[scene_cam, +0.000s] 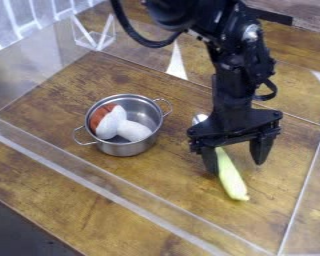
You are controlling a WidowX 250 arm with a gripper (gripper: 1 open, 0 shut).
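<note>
My black gripper (pixel 234 146) hangs open over the upper end of a pale yellow-green elongated vegetable (pixel 231 178), which lies on the wooden table to the right of a steel pot. One finger is left of the vegetable and the other to its right. The pot (pixel 107 147) has side handles and holds white, egg-like items (pixel 133 130) and a red one (pixel 97 117).
The wooden tabletop (pixel 129 215) is clear in front of the pot and to the left. A small pale object (pixel 199 119) is partly hidden behind the gripper. Clear panels edge the work area.
</note>
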